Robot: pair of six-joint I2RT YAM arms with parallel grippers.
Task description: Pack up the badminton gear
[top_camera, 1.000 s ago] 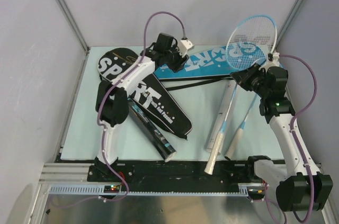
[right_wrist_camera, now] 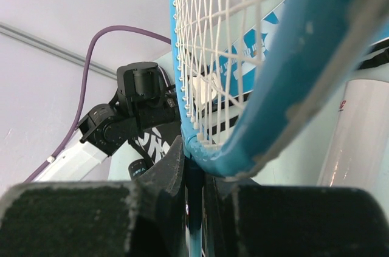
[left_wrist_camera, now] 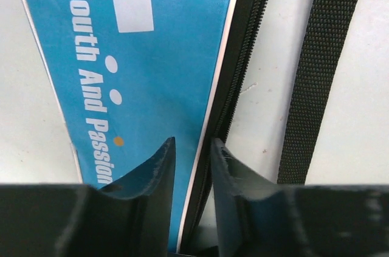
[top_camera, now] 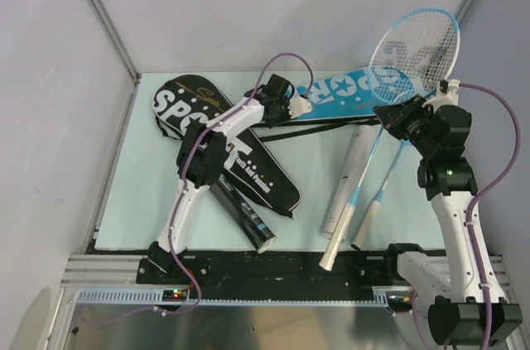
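Observation:
The blue racket bag (top_camera: 344,93) lies along the back of the table, its zipped edge (left_wrist_camera: 234,81) facing the front. My left gripper is at that edge, fingers a little apart on either side of it; contact cannot be made out. Raised at the right, a blue-and-white racket (top_camera: 416,48) slants up with its handle lower left. My right gripper is shut on its shaft, just below the head. A second racket, its handle (top_camera: 367,224) pale, lies beneath. At left the black "SPORT" bag (top_camera: 257,172) lies flat, partly hidden by my left arm.
A white tube (top_camera: 352,172) lies right of centre beside the second racket. A dark tube (top_camera: 242,209) rests along the black bag. A black strap (left_wrist_camera: 322,75) runs in front of the blue bag. The table's middle is bare.
My left gripper has moved down and slightly right to the blue bag's front edge. My right gripper has shifted right with the racket, whose head now stands further right and higher in view.

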